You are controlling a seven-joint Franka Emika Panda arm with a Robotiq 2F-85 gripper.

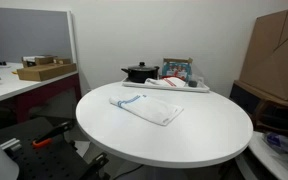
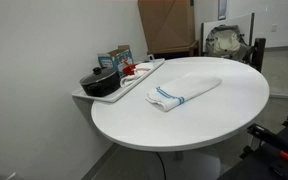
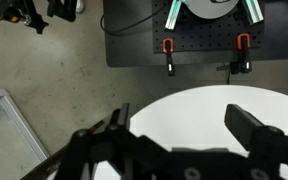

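A white cloth with blue stripes lies flat and folded on the round white table; exterior view 2 shows the same cloth with its striped end nearer that camera. My gripper is open in the wrist view, its two black fingers wide apart with bare white tabletop, floor and a black pegboard stand with orange clamps beyond them. It hangs by the table's edge, away from the cloth. The wrist view does not show the cloth.
At the table's far side a white tray bears a black lidded pot, a red-and-white cloth and a colourful box. Around the striped cloth the tabletop is clear. Cardboard boxes rest on a separate table at left.
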